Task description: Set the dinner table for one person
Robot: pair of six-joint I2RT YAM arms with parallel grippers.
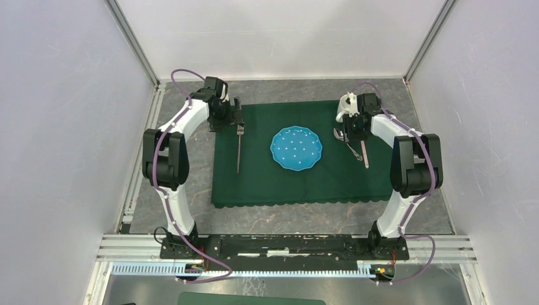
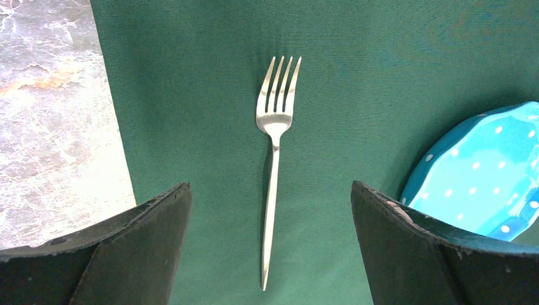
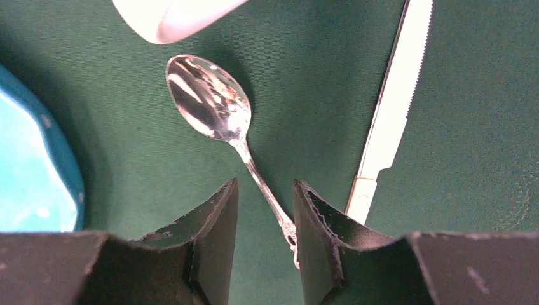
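On the green placemat (image 1: 267, 187) lies a blue dotted plate (image 1: 296, 148), with a fork (image 1: 239, 149) to its left. A spoon (image 3: 213, 105) rests slantwise on the mat right of the plate. Beside it a knife (image 3: 394, 95) lies flat. The white cup (image 1: 345, 105) stands at the back right, partly covered by the right arm. Above the spoon, my right gripper is part open, its fingers on both sides of the handle's end; nothing shows gripped. My left gripper is wide open over the fork, empty.
Grey marbled table (image 1: 273, 219) shows around the mat. Bare mat lies in front of the plate and between plate and fork. The cup stands close to the spoon's bowl.
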